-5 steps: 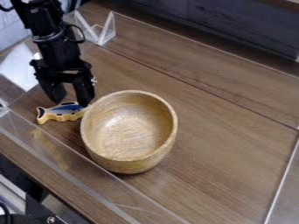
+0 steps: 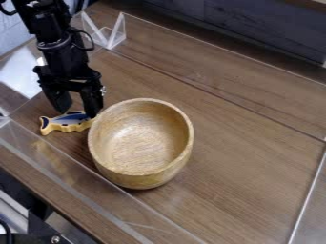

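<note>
A black robot arm reaches down from the upper left, its gripper (image 2: 74,101) hanging open just above a small yellow toy with a blue top (image 2: 64,124). The toy lies on the wooden table, left of a large light wooden bowl (image 2: 140,167), close to its rim. The bowl is empty. The fingertips are partly dark against the background, so their exact contact with the toy is unclear.
The brown tabletop (image 2: 242,143) is clear to the right and behind the bowl. Clear plastic pieces (image 2: 109,33) stand at the back left, and a transparent edge runs along the near left side.
</note>
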